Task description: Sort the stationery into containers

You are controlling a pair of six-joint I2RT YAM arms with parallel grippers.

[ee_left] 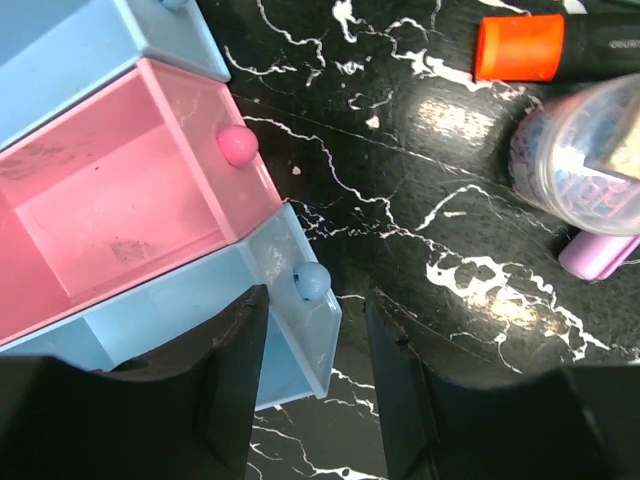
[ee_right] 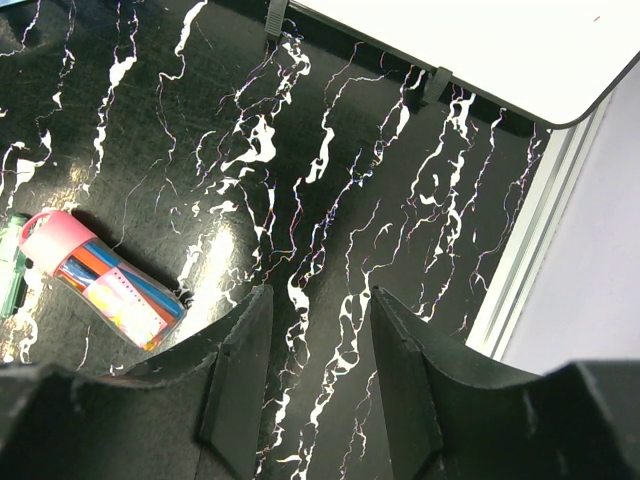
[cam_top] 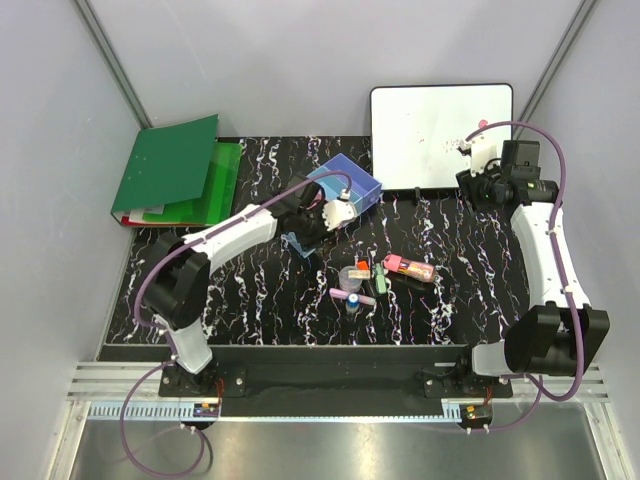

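Observation:
A blue drawer point(ee_left: 185, 310) with a round blue knob point(ee_left: 312, 281) lies beside an empty pink drawer point(ee_left: 110, 200) with a pink knob point(ee_left: 238, 145) in the left wrist view. My left gripper is open, its fingertips to either side of the blue knob in that view; contact cannot be told. Stationery lies in front of the drawers: a clear tub point(cam_top: 349, 279), an orange-ended black item point(ee_left: 520, 48), a pink tube point(cam_top: 352, 296), a green item point(cam_top: 379, 279) and a pink-topped pencil case point(cam_top: 410, 268). My right gripper stands open over bare table, empty.
The blue-and-pink drawer unit point(cam_top: 352, 183) sits at the back centre. A whiteboard point(cam_top: 441, 136) stands behind, right of it. Green folders point(cam_top: 168, 170) occupy the back left. A blue-capped bottle point(cam_top: 352, 303) is near the tub. Table at right is clear.

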